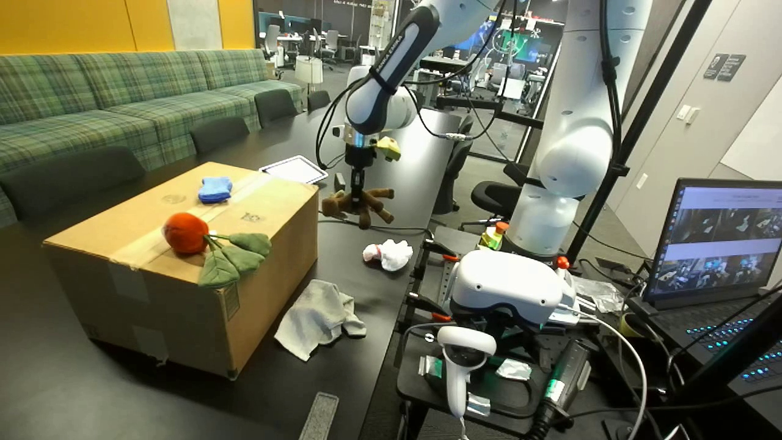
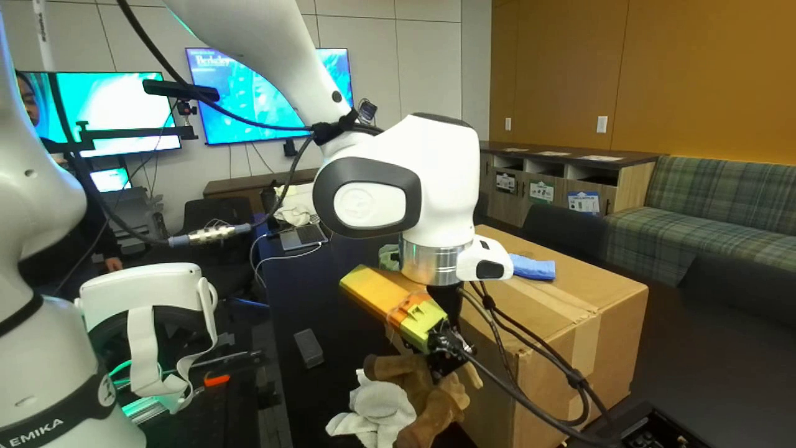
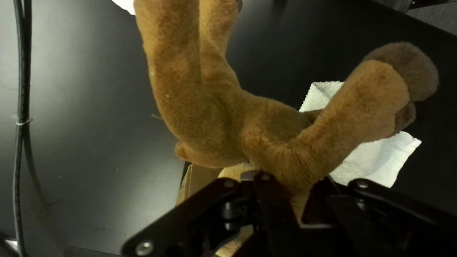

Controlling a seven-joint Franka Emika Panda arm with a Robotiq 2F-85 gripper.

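Note:
A brown plush toy (image 1: 378,203) with long limbs hangs from my gripper (image 1: 357,197), above the dark table beyond the cardboard box. In the wrist view the plush toy (image 3: 205,115) fills the upper middle, and the fingers of my gripper are shut on part of its body. From the other side, the plush toy (image 2: 436,407) shows under the gripper (image 2: 440,369), partly cut off by the frame's lower edge.
A large cardboard box (image 1: 271,242) bears a blue cloth item (image 1: 215,189) and a red plush with green leaves (image 1: 186,233). On the table lie a grey towel (image 1: 316,319), a small crumpled white item with some red on it and a black cable (image 1: 366,223). A white-rimmed tray and a grey block are on it too.

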